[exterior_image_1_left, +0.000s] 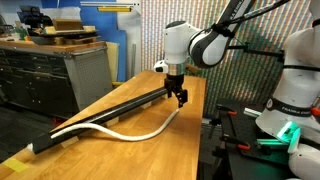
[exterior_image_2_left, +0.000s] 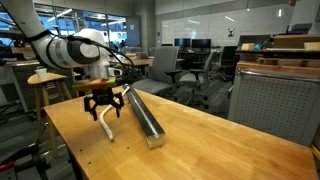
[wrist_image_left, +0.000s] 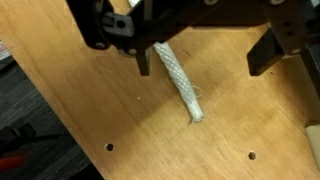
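A white braided rope (exterior_image_1_left: 150, 133) lies in a loose curve on the wooden table (exterior_image_1_left: 165, 155). Its near end (wrist_image_left: 194, 112) shows in the wrist view with a few frayed strands. Alongside the rope runs a long black bar (exterior_image_1_left: 112, 112), set diagonally; from the other side the bar (exterior_image_2_left: 146, 118) looks like a channel. My gripper (exterior_image_1_left: 174, 95) is low over the table by that rope end. In the wrist view the gripper stands open, its fingers wide apart, the rope below and nearer the left finger. Nothing is held.
A grey workbench (exterior_image_2_left: 276, 92) stands beyond the table, with office chairs (exterior_image_2_left: 197, 78) behind. A beige object (wrist_image_left: 315, 143) enters the wrist view at the right edge. The table's right-hand part (exterior_image_2_left: 220, 140) is bare in the second exterior view.
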